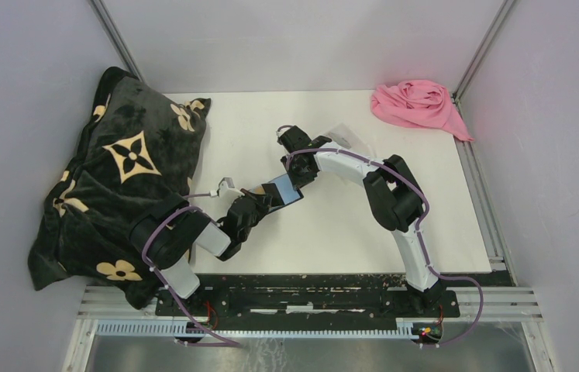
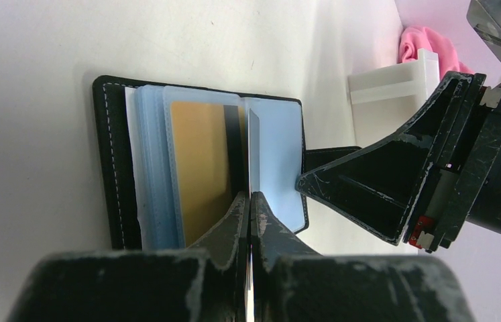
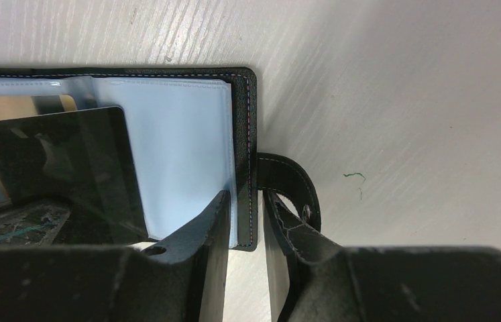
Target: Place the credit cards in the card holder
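Note:
The card holder (image 3: 174,154) lies spread on the table, with a black cover edge and clear bluish sleeves. A gold card (image 2: 197,161) shows inside one sleeve. My left gripper is shut on a dark card, which stands nearly edge-on in the left wrist view, over the pages beside the gold card. Whether its edge is inside a sleeve, I cannot tell. At the holder's right edge, my right gripper is part open. Its fingertips lie on either side of the black border; no card shows between them.
A black clasp strap (image 3: 291,181) sticks out from the holder's right side. A white box-like object (image 2: 392,94) stands behind the right gripper. Pink cloth (image 1: 418,105) lies at the back right, a dark patterned blanket (image 1: 127,163) at the left. The front right table is clear.

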